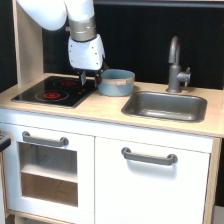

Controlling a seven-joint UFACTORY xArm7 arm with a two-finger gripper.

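A blue-grey pot (117, 84) sits on the counter between the stove top (57, 92) and the sink. My white arm reaches down from the upper left, its dark gripper (90, 78) low over the right back part of the stove top, just left of the pot. The fingers look small and dark against the black backdrop. I cannot tell whether they are open or shut, or whether they touch the pot's left side.
A metal sink (135, 104) with a dark grey faucet (177, 70) takes up the right of the wooden counter. Below are an oven door with a handle (45, 139) and a white cabinet door (150, 185). A wooden post stands at the left.
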